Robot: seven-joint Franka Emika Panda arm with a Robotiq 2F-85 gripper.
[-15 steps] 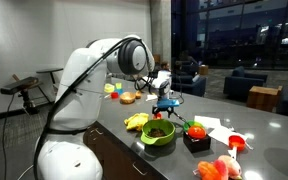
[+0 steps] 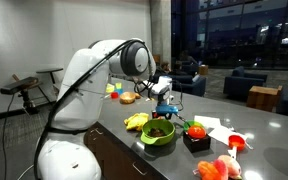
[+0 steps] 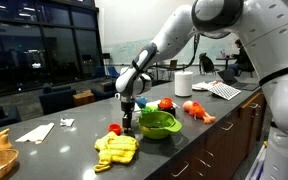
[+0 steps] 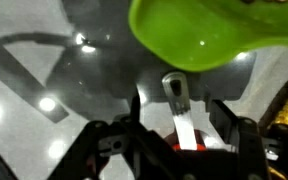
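In the wrist view my gripper has its two fingers apart, with a pale, slim handle (image 4: 185, 122) with a dark end lying between them. Clear gaps show on both sides of it. A red cup (image 3: 114, 128) stands close by my gripper (image 3: 128, 126) in exterior view 2, and part of its red shows around the handle in the wrist view. Beside the fingers is the green bowl (image 4: 209, 35), with dark bits inside it in exterior view 1. The handle is too small to make out in the exterior views.
A yellow cloth (image 3: 116, 150) lies by the table's front edge. A black box (image 2: 196, 142) with a tomato (image 2: 196, 132) stands beside the bowl, near an orange-red toy (image 2: 220, 169). Another red cup (image 2: 237, 142) and white papers (image 2: 224, 132) lie farther right.
Over the last second my gripper has come down beside the green bowl, and the arm now covers the red cup in exterior view 1. The bowl and cloth stay put.
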